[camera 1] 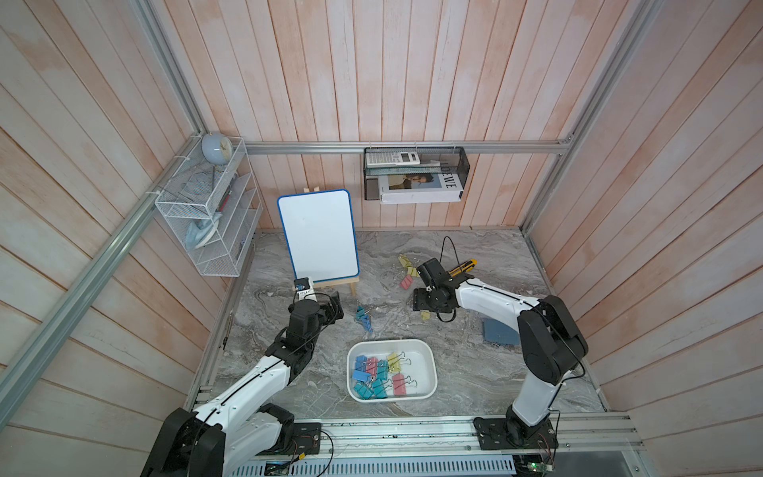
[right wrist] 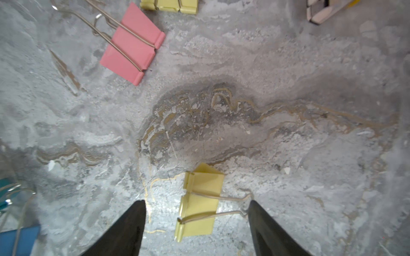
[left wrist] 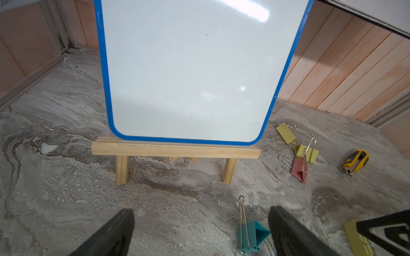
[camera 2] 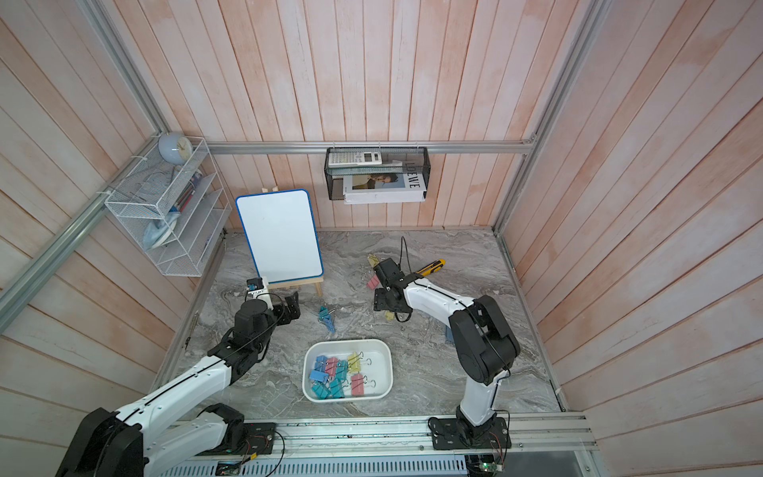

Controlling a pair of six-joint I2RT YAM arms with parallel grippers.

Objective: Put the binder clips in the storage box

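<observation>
The white storage box [camera 1: 426, 369] at the front centre holds several blue, teal, pink and yellow binder clips. My right gripper is open above a yellow binder clip [right wrist: 201, 200] lying on the table. Beyond it lie a pink clip [right wrist: 123, 55] and more yellow clips [right wrist: 168, 6]. Teal and blue clips [camera 1: 363, 319] lie left of it, in front of the whiteboard. My left gripper hangs open near the whiteboard's stand, nothing between its fingers.
A whiteboard [camera 1: 318, 234] on a wooden stand takes the back left. A yellow box cutter [left wrist: 354, 161] lies at the back right, a dark blue flat object [camera 1: 499, 334] at the right. Wire shelves [camera 1: 222, 238] hang on the left wall.
</observation>
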